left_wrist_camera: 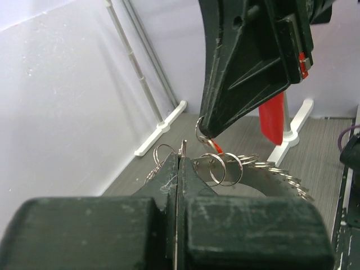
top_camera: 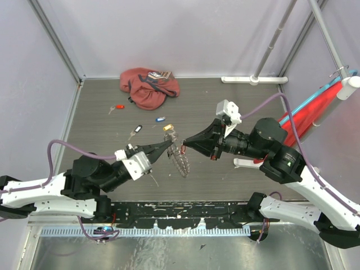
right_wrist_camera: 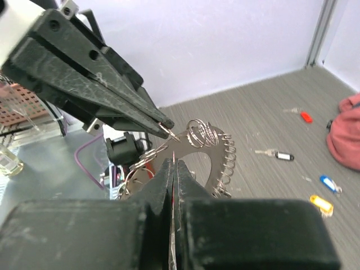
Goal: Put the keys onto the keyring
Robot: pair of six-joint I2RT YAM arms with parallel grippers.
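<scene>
In the top view the metal keyring (top_camera: 181, 163), a curved band edged with several small wire loops, hangs above the table between the two grippers. My left gripper (top_camera: 170, 143) is shut, with a thin metal wire of the ring at its tips in the left wrist view. Opposite it, my right gripper (top_camera: 184, 143) is shut too. A small wire ring (left_wrist_camera: 198, 135) shows at the right fingertips, with a red piece (left_wrist_camera: 216, 147) just below, partly hidden. The band (right_wrist_camera: 199, 151) passes behind both fingertips in the right wrist view.
On the table lie tagged keys: red (top_camera: 120, 107), black (top_camera: 139, 128), blue (top_camera: 161, 119) and yellow (top_camera: 168, 127). Behind them sits a dark red pouch (top_camera: 149, 90). White pole stands (top_camera: 253, 80) occupy the right side.
</scene>
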